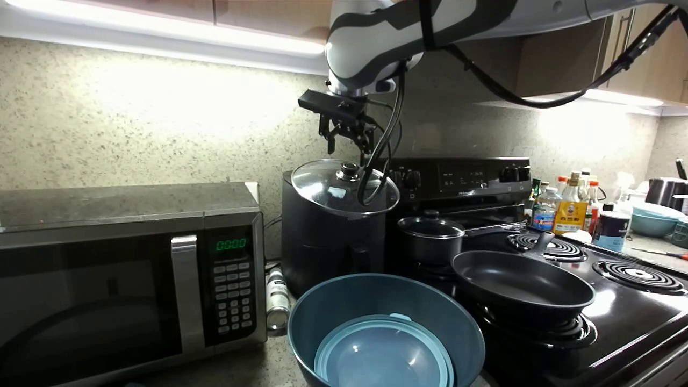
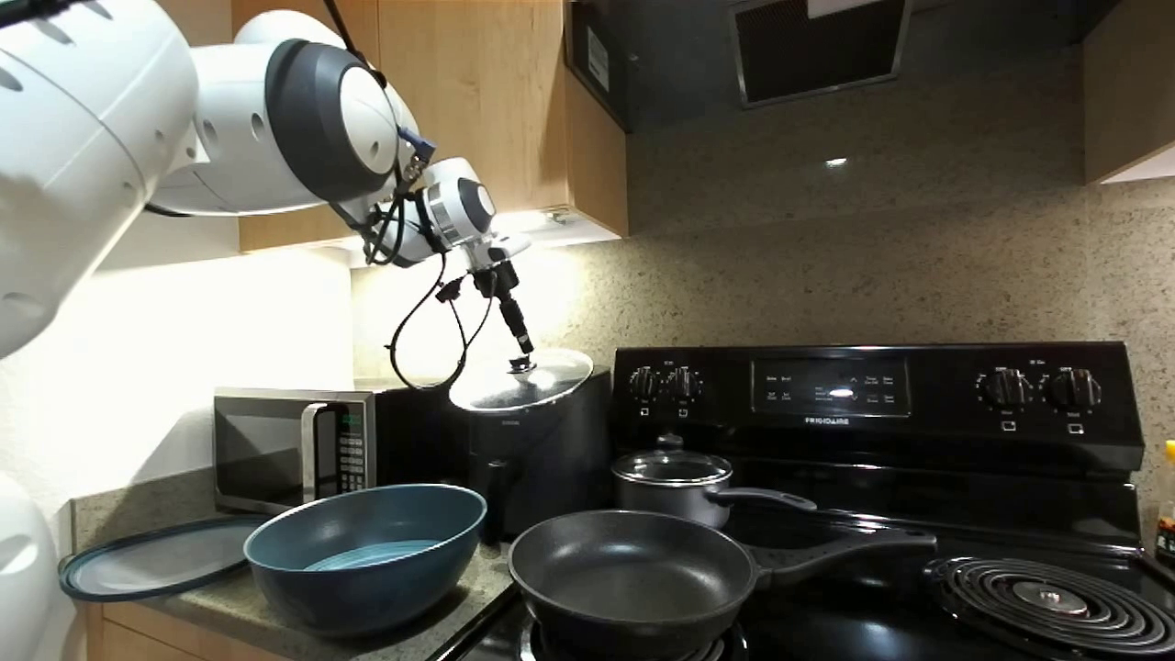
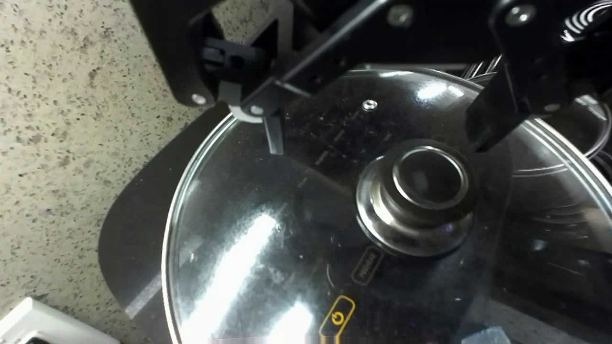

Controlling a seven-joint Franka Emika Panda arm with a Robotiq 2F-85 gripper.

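A round glass lid with a metal rim lies on top of a tall black appliance. Its front right edge dips and overhangs the appliance in exterior view 1. In the wrist view, the lid's dark-topped knob shows below and between the finger lines, closer to the right finger. My gripper stands open just above the knob, fingers pointing down. Nothing is between the fingertips. Exterior view 2 shows the gripper side-on, right over the lid, its finger gap hidden.
A microwave stands left of the appliance. In front sits a large blue bowl with a smaller one inside. The stove on the right carries a lidded saucepan and a frying pan. A cable hangs from my arm beside the lid.
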